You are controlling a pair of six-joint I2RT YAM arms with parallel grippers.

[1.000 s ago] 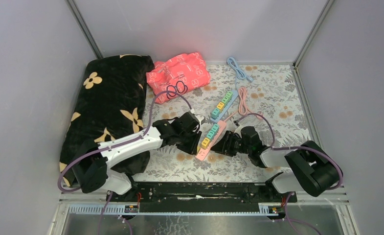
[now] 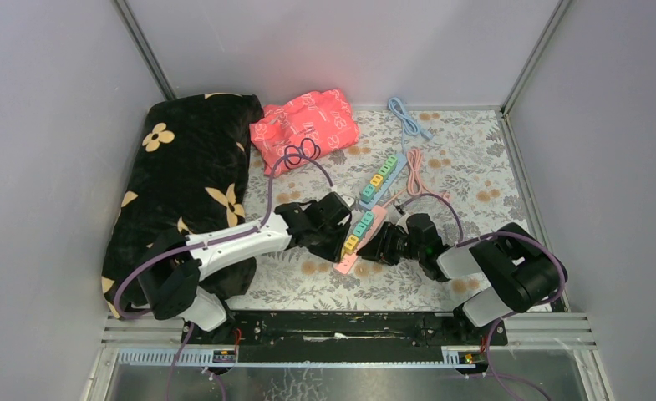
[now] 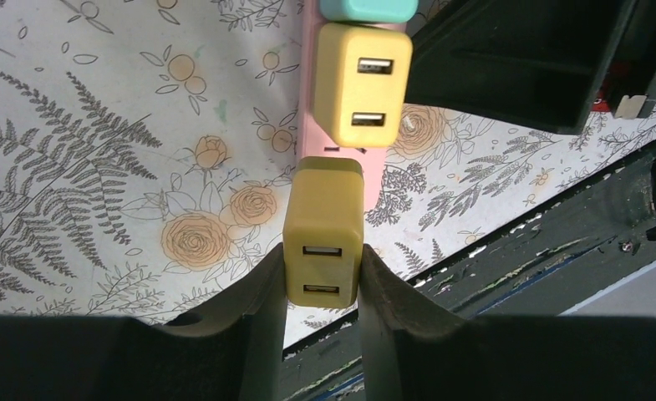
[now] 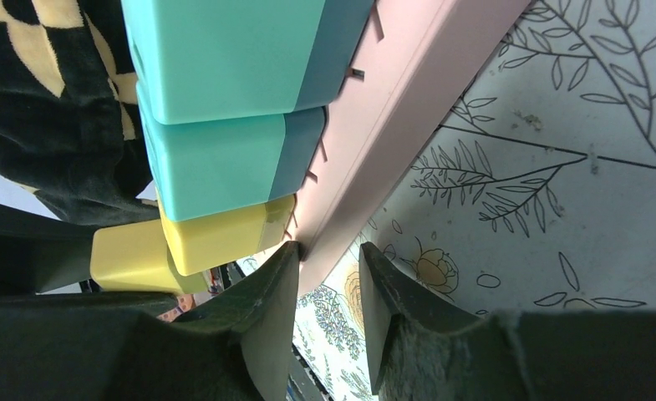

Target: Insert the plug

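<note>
A pink power strip carries teal plugs and a yellow plug. My left gripper is shut on another yellow plug, held just beyond the seated yellow one, over the strip's end; whether it touches the socket I cannot tell. My right gripper is at the strip's side, shut on the pink strip, its near finger against the strip's edge in the right wrist view.
A blue strip with plugs and coiled cords lie behind. A black patterned cushion fills the left, a red bag the back.
The left gripper has shifted slightly right toward the strip's end. The right arm moved a little inward about a second ago.
</note>
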